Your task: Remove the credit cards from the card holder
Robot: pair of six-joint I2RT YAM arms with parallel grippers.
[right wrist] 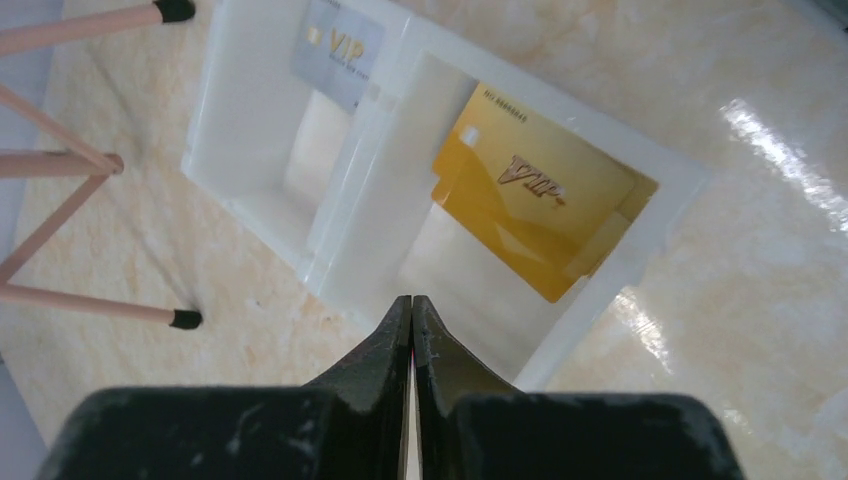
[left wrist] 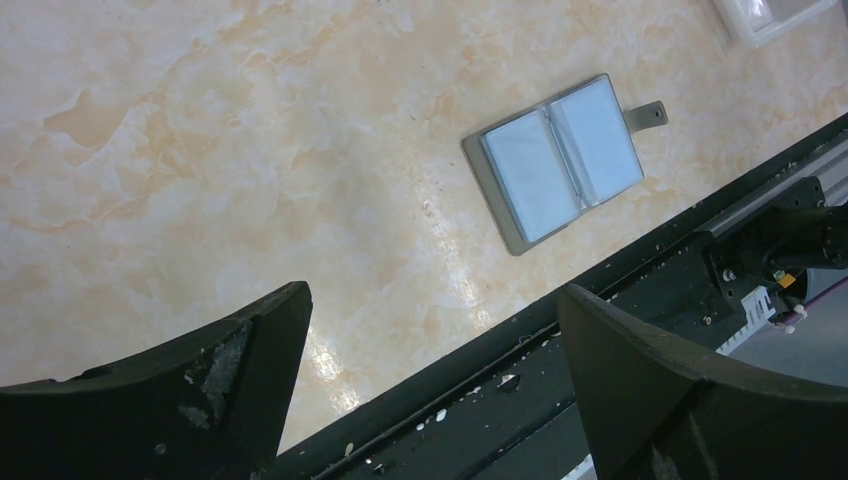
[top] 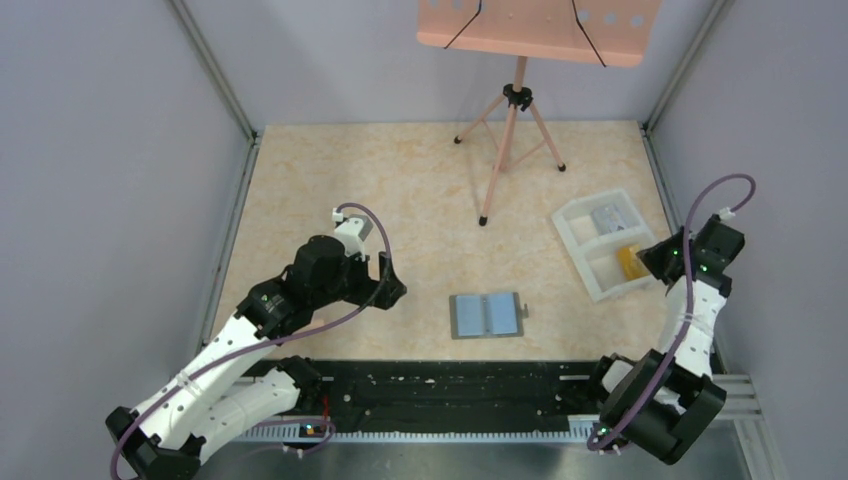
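The card holder [top: 486,314] lies spread open on the table, its two clear sleeves light blue and its grey strap pointing right; the left wrist view shows the same holder [left wrist: 560,160] with no coloured card visible. In the white two-part tray [right wrist: 375,175], gold VIP cards [right wrist: 540,190] overlap in one compartment and a silver VIP card [right wrist: 338,52] rests in the other. My right gripper is shut above the tray's edge by the gold cards, nothing showing between its fingertips. Left of the holder, my left gripper hangs wide open and empty.
A pink music stand [top: 510,150] stands on its tripod at the back, left of the tray. A dark rail [top: 440,390] runs along the table's front edge. Between the holder and the stand the table is clear.
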